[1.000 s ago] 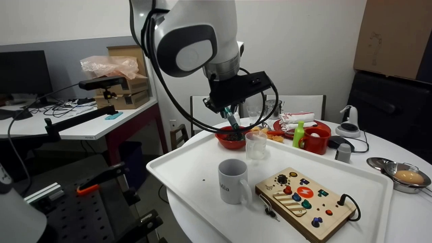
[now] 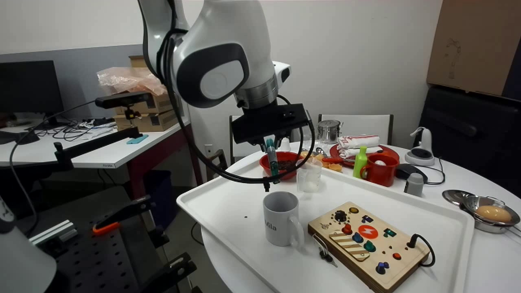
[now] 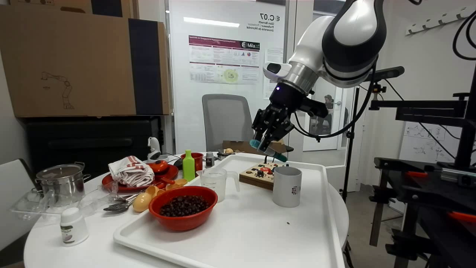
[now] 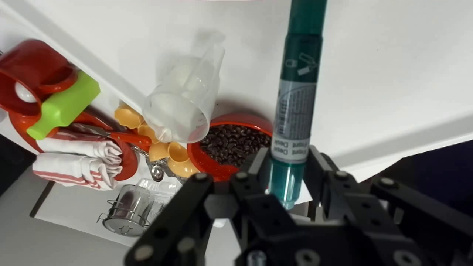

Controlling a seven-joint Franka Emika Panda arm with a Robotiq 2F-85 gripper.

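A teal marker [image 4: 296, 106] with a grey label is held between the fingers of my gripper, which is shut on it near one end. In exterior view 2 the marker [image 3: 279, 156] hangs tilted in the air, and my gripper [image 3: 264, 143] is higher than the grey mug [image 3: 286, 187]. That mug [image 2: 278, 219], marked "Mila", stands upright on the white tray [image 2: 220, 200]. Whether anything is inside it cannot be seen.
A red bowl of dark beans [image 3: 184, 207] and a clear measuring cup [image 3: 214, 182] stand near the tray's edge. A wooden switch box [image 2: 371, 244] lies beside the mug. Past the tray are a green bottle [image 2: 360, 162] and a red mug [image 2: 382, 169].
My arm has moved left and lower in exterior view 1, carrying the marker, which now hangs more upright. The objects on the tray have stayed in place.
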